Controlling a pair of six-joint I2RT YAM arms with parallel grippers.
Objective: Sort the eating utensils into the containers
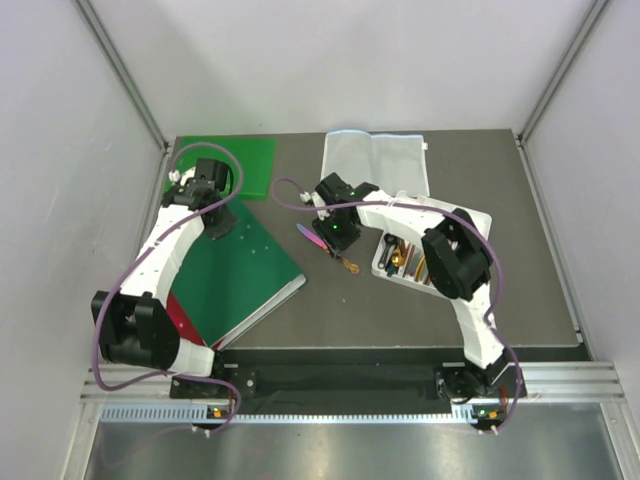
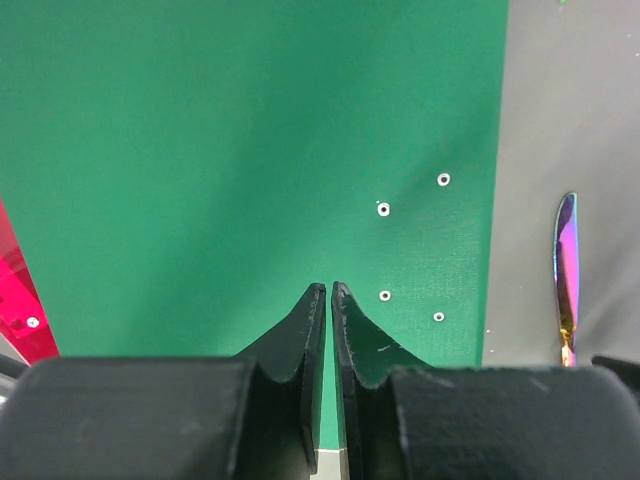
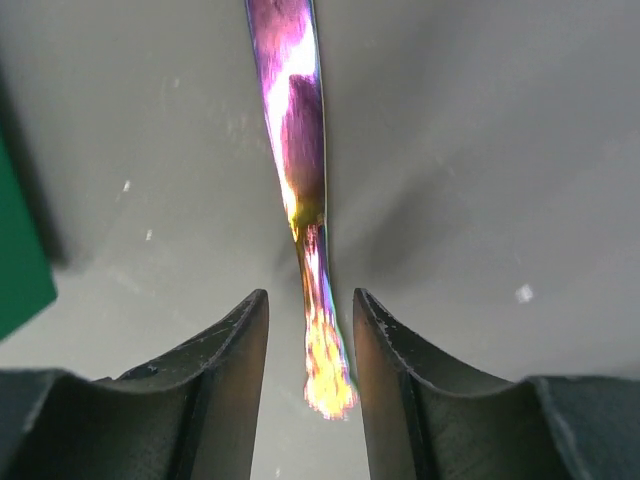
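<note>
A shiny pink-purple knife (image 1: 313, 238) with a golden handle lies on the grey table between the green board and the utensil tray. Above its handle, my right gripper is open, one finger on either side of the knife (image 3: 298, 130); no grip shows. The white tray (image 1: 412, 285), partly covered by my right arm, holds several utensils in compartments. Over the green board (image 2: 250, 190) hangs my left gripper, its fingers only a narrow gap apart and nothing between them. To its right the knife (image 2: 567, 265) shows in the left wrist view.
A bright green sheet (image 1: 255, 162) lies at the back left, and a white flat pouch (image 1: 375, 160) at the back middle. Something red (image 1: 190, 322) pokes out from under the green board. Bare table (image 1: 340, 310) is free at the front middle.
</note>
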